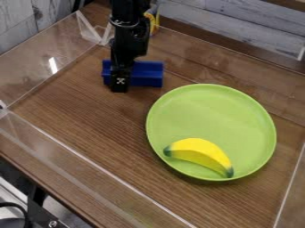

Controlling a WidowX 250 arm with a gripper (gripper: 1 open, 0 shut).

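A black gripper point(119, 69) hangs over a dark blue block point(148, 75) in the upper middle, its fingers down at the block's left end; it stands open, and whether the block lies between the fingers is hard to tell. A green plate point(210, 109) on the right holds a yellow banana point(201, 153) near its lower left rim.
The wooden tabletop point(84, 125) is clear at the lower left. A small yellow object point(152, 21) is partly hidden behind the arm at the back. Clear plastic walls edge the table at the left.
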